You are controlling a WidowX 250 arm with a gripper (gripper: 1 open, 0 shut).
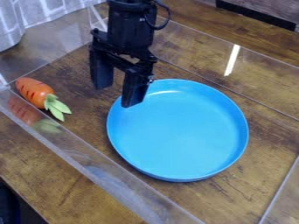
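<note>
My gripper (121, 80) hangs at the upper middle of the camera view, black, fingers spread open, with nothing visible between them. It is over the wooden table, above and behind the left rim of a round blue plate (177, 133). An orange toy carrot (35, 93) with pale green leaves lies on the table at the left, apart from the gripper and the plate.
A clear plastic wall (87, 168) runs along the near left, beside the carrot. Another clear edge shows at the lower right. A white cloth or bag sits at the top left. Bare wood (222, 61) is free behind the plate.
</note>
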